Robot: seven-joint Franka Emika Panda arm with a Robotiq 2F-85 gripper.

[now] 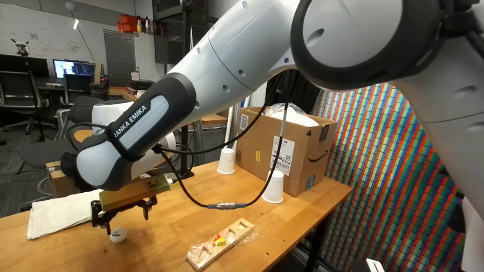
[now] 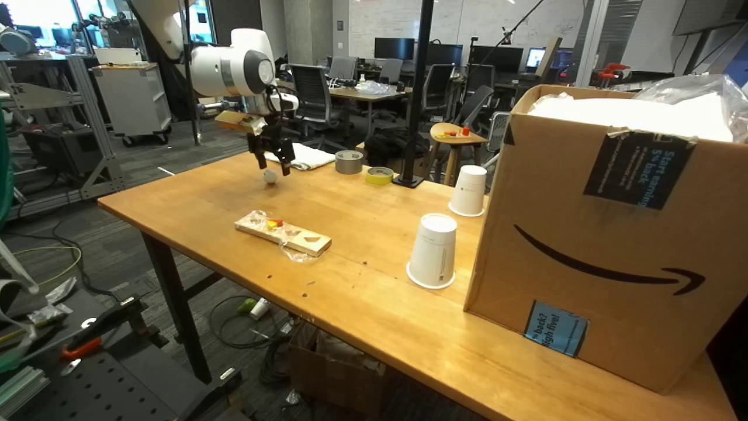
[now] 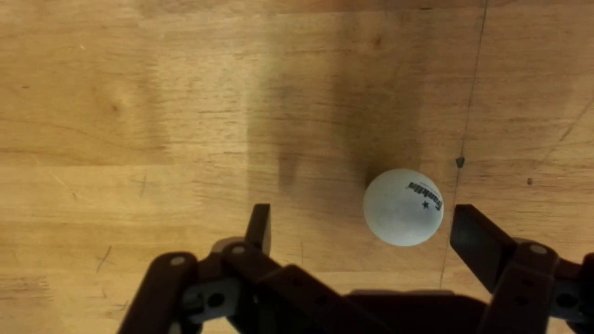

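A white ball (image 3: 403, 207) with a printed logo rests on the wooden table. From above, in the wrist view, it lies between the lines of my two fingers, much closer to the right-hand one. My gripper is open and holds nothing, its fingers spread wide. Exterior view 1 shows the gripper (image 1: 127, 221) over the table with the ball (image 1: 118, 234) beneath it, near one fingertip. The ball (image 2: 270, 176) also shows below the gripper (image 2: 275, 169) in exterior view 2.
A wooden shape board (image 2: 283, 233) in clear wrap lies nearby. Two white cups (image 2: 432, 251) stand upside down by a large cardboard box (image 2: 596, 231). Tape rolls (image 2: 348, 162) and a white cloth (image 1: 63, 215) lie toward the back. Bare table surrounds the ball.
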